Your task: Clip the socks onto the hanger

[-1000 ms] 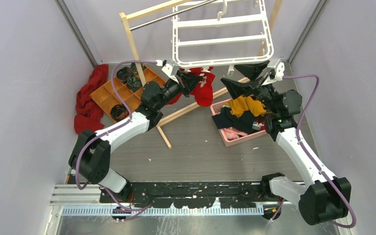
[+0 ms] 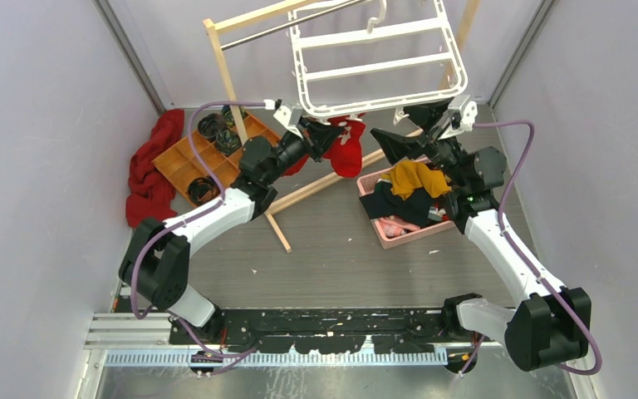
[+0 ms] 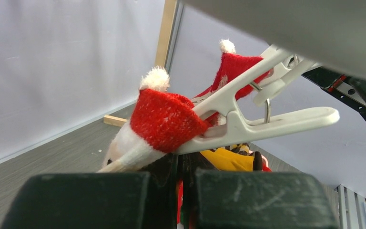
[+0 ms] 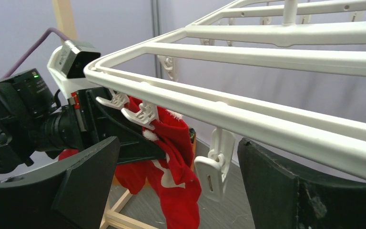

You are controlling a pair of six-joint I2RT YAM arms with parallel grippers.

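A white hanger (image 2: pixel 370 108) with clips along its bars hangs at the top. Under its front bar a red sock (image 4: pixel 183 202) with white trim hangs down; a red cuff with a fluffy white tip (image 3: pixel 164 117) sits in a white clip (image 3: pixel 236 112). My left gripper (image 2: pixel 337 133) is shut right at this cloth; whether a fold is pinched between its fingers is unclear. Farther right on the bar, an empty white clip (image 4: pixel 214 167) dangles between the widely spread fingers of my right gripper, which stands open and apart from it.
On the floor at the right, a pink basket (image 2: pixel 411 236) holds yellow and dark clothing. An orange divided tray (image 2: pixel 184 173) and a dark red cloth (image 2: pixel 151 174) lie at the left. Wooden rails (image 2: pixel 303 195) of the stand cross behind; the front floor is clear.
My right gripper has shifted slightly left, its fingers coming closer around the empty clip, which has swung a little. The left arm and the red sock are nearly still.
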